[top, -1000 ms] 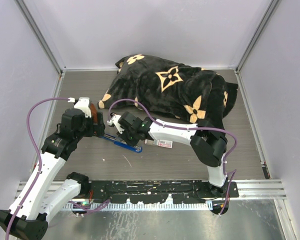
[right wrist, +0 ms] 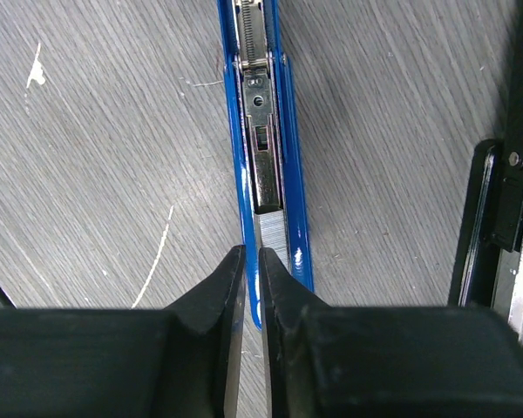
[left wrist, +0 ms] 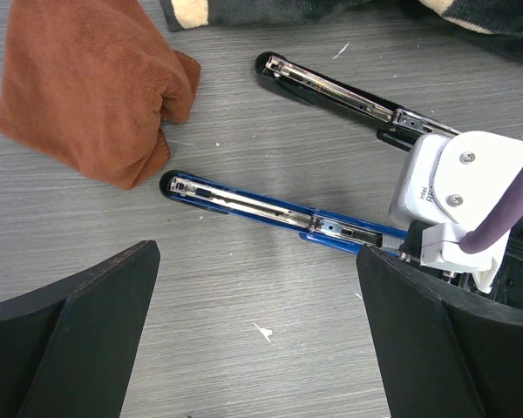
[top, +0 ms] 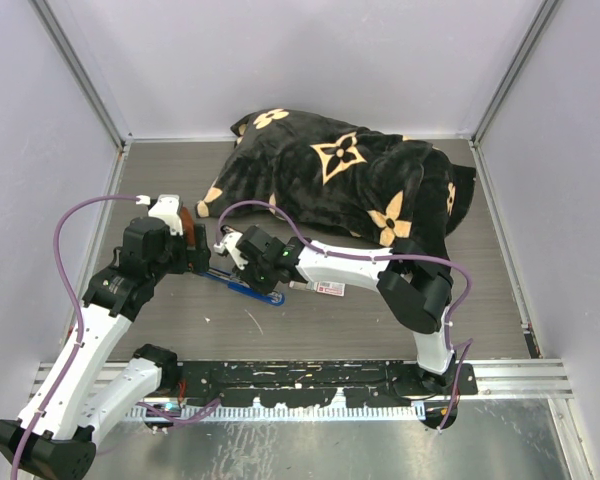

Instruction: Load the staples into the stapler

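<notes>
The opened blue stapler (left wrist: 244,202) lies on the table, its metal channel facing up. A silvery staple strip (right wrist: 273,233) sits in that channel beyond the metal follower (right wrist: 263,165), near the stapler's end. My right gripper is over this end, its fingers drawn together with a narrow gap. The blue rail passes behind the tips, the strip just to their right; I cannot tell what they touch. Open and empty, my left gripper hangs at the left of the table, with the stapler in view beyond its fingers. The right arm hides part of the stapler from the top.
A black stapler (left wrist: 331,90), also opened, lies behind the blue one. A brown cloth (left wrist: 96,96) is at the left, a dark patterned blanket (top: 340,180) at the back. A small white-and-red box (top: 330,288) lies right of the right gripper. The front right table is clear.
The right arm has shifted very slightly over the end of the blue stapler. The left arm and the other objects stay where they were.
</notes>
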